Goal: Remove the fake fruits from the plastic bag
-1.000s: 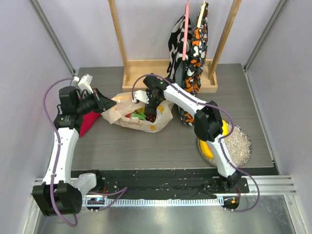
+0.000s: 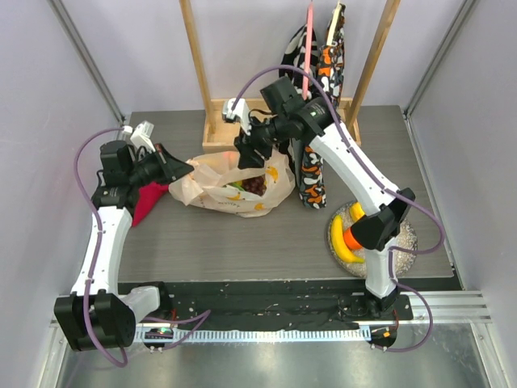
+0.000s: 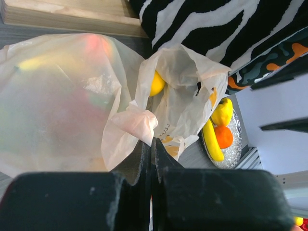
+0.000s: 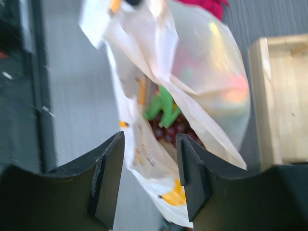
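Observation:
The pale plastic bag (image 2: 214, 198) lies on the table with its mouth facing up and right. Inside it, dark red grapes and a green fruit or vegetable show through the opening, and a yellow fruit (image 3: 157, 84) shows in the left wrist view. My left gripper is shut on a bunched edge of the bag at its left end. Above the bag's mouth hangs my right gripper, its fingers apart with nothing between them. More fruits are blurred behind the bag's translucent wall.
A round silver plate (image 2: 404, 234) at the right holds a banana (image 2: 342, 242), an orange (image 2: 350, 238) and another yellow fruit (image 2: 356, 212). Patterned cloths (image 2: 312, 174) hang beside the bag from a wooden rack (image 2: 216, 136). Red cloth (image 2: 145, 204) lies by the left arm.
My right gripper has risen from the bag's mouth, up out of it, empty. The bag's mouth gapes around the grapes. My left arm keeps its place.

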